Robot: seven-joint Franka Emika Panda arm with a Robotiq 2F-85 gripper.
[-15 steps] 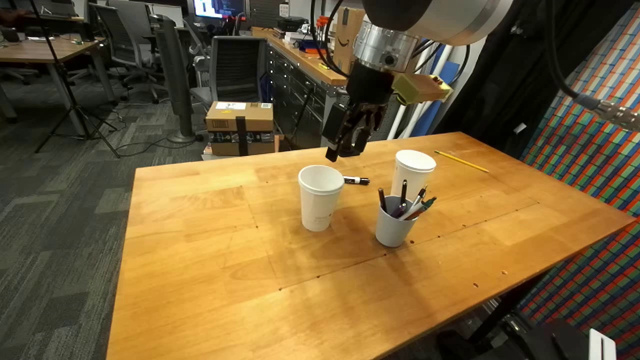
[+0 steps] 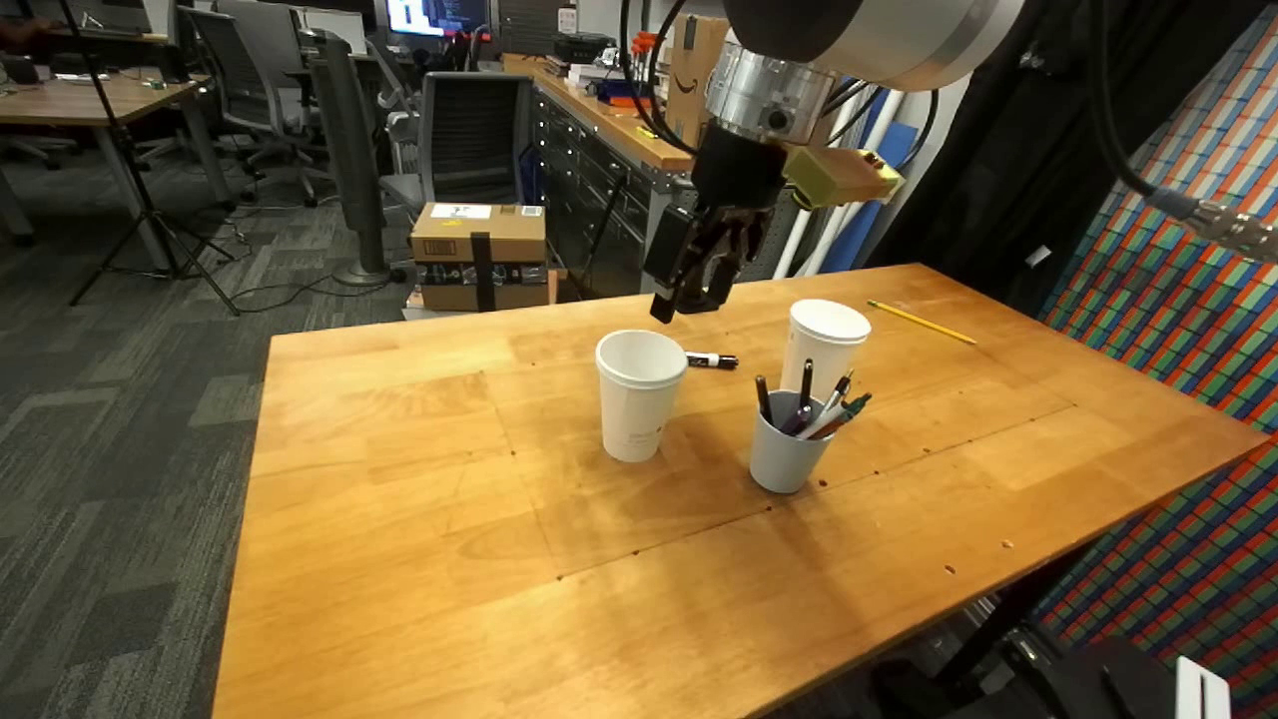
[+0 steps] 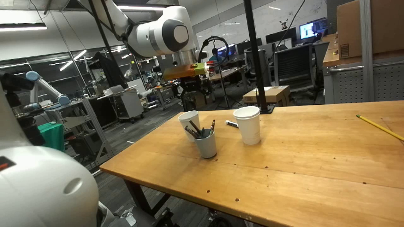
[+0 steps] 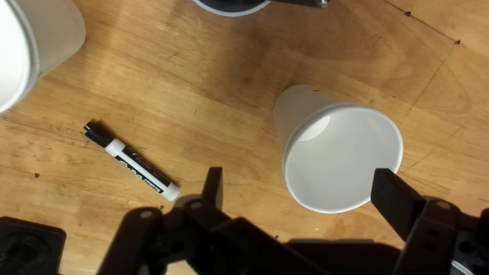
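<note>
My gripper is open above the table, its two black fingers wide apart and nothing held between them. In the wrist view, an upright white paper cup (image 4: 342, 158), empty inside, stands beneath, its rim partly overlapped by the right finger. To the left lies a black-and-white marker (image 4: 133, 160), flat on the wood. A second white cup (image 2: 824, 342) stands farther right in exterior view 1. Before it, a small grey cup (image 2: 785, 461) holds several pens and markers. In exterior view 2, the gripper (image 3: 193, 102) hangs above and behind the cups.
A yellow pencil (image 2: 923, 322) lies alone toward the table's far right edge in exterior view 1. The wooden table (image 2: 455, 515) is bare across its left and front. A cardboard box (image 2: 479, 256) sits off the table, beyond its far edge.
</note>
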